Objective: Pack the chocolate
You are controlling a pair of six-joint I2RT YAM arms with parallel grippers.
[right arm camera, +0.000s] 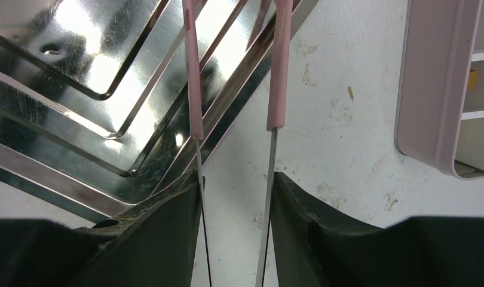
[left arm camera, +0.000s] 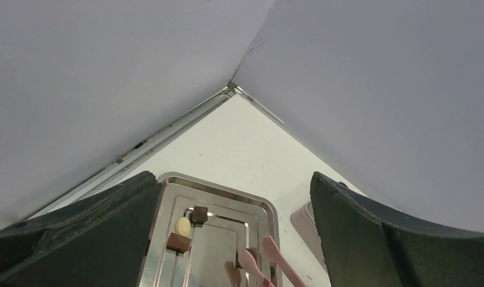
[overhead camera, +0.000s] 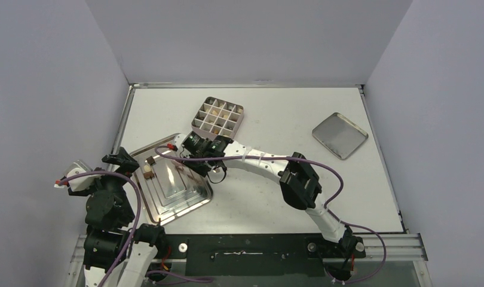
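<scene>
On the metal tray (overhead camera: 174,200) at left sit a dark chocolate (left arm camera: 200,215), a cream chocolate (left arm camera: 182,226) and a brown chocolate (left arm camera: 178,242). A pink box (overhead camera: 217,116) with white compartments stands behind. My right gripper is over the tray's right edge, shut on pink-tipped tongs; in the left wrist view their tips are at a small dark piece, partly hidden. My left gripper hangs open and empty at the left side.
An empty small metal tray (overhead camera: 340,134) lies at the right. My right arm reaches across the middle of the table. Walls stand at the back and both sides.
</scene>
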